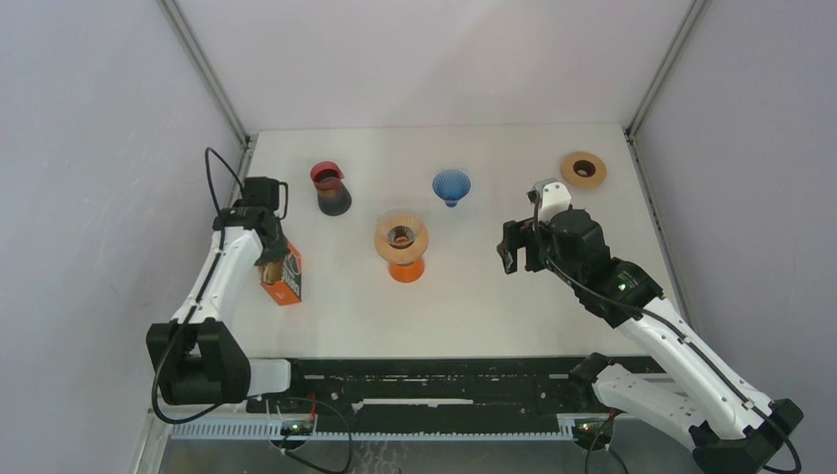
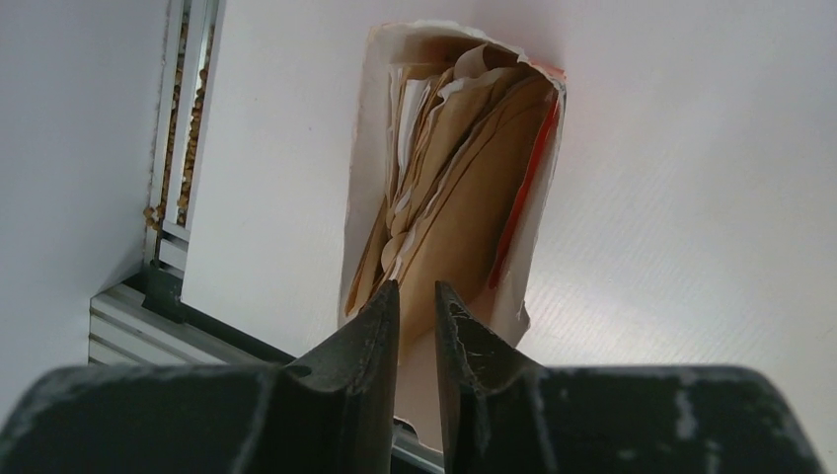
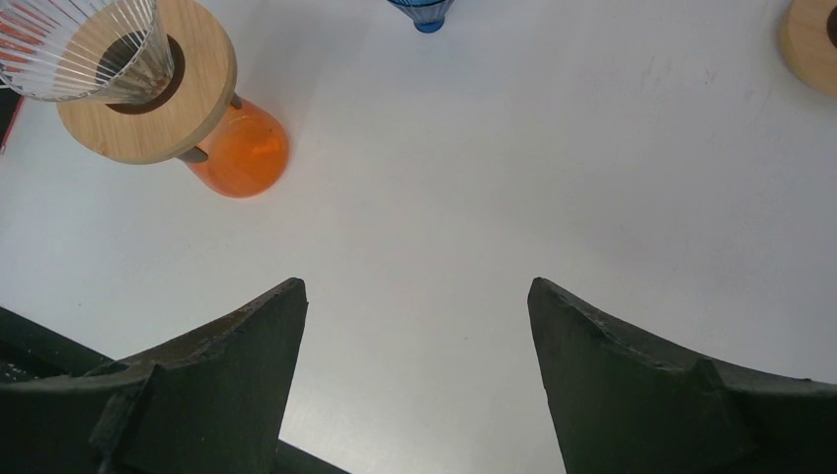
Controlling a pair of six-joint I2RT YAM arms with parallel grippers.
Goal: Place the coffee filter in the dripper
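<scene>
Brown paper coffee filters [image 2: 484, 163] stand on edge inside an open-topped orange box [image 1: 287, 280] at the table's left. Over the near end of that box, my left gripper is open by a narrow gap, with nothing held between its fingertips. A clear ribbed dripper [image 3: 89, 54] sits in a wooden ring [image 3: 207, 99] on an orange base [image 1: 406, 271], left of the table's middle. My right gripper hangs open and empty over the right half of the table, its fingers wide apart.
A blue ribbed cone [image 1: 452, 185] stands at back centre. Behind the box is a dark jug with a red top [image 1: 331, 189]. Another wooden ring [image 1: 583, 169] lies at the back right. Bare table [image 1: 464, 306] stretches between the dripper and my right arm.
</scene>
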